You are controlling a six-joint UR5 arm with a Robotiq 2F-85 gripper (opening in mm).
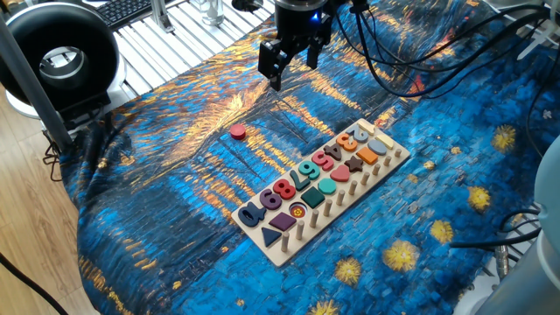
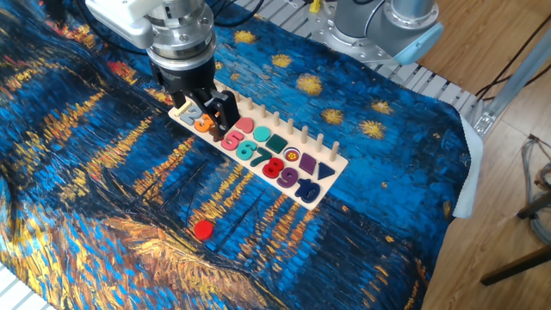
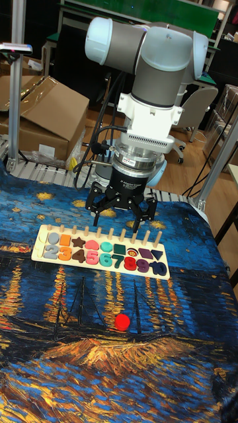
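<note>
A wooden number board lies on the cloth, with coloured numerals, flat shapes and a row of upright pegs. Its round recess shows a red-and-yellow flower picture with no piece over it. Apart from the board, a small red disc rests on the cloth; it also shows as a red disc in the second view and a red disc in the third. My gripper hangs above the cloth, fingers spread and nothing between them. The third view also has the gripper open.
A blue-and-orange painted cloth covers the table, with broad free room around the disc. Black cables loop beside the arm. A black ring-shaped object stands at the far left, off the cloth.
</note>
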